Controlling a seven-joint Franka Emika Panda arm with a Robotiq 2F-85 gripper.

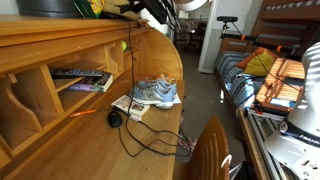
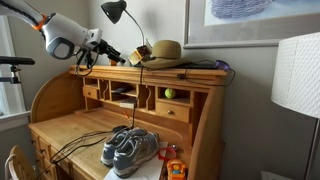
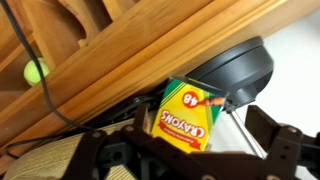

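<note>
A yellow-and-green crayon box [image 3: 182,116] lies within the span of my gripper in the wrist view. The fingers are open, with one finger on either side of the box and room beside it. In exterior view 2 my gripper [image 2: 116,54] hovers over the top shelf of the desk, left of the small box [image 2: 138,54]. Only dark parts of the gripper show along the top edge of exterior view 1. How far the fingertips are from the box in height is hard to tell.
A black lamp base [image 3: 238,72] sits close beside the box. On the shelf, a brown hat [image 2: 162,55] stands to the right. Below, grey shoes [image 2: 132,150] and loose cables occupy the desktop [image 1: 90,145]. A green ball [image 2: 169,94] rests in a cubby.
</note>
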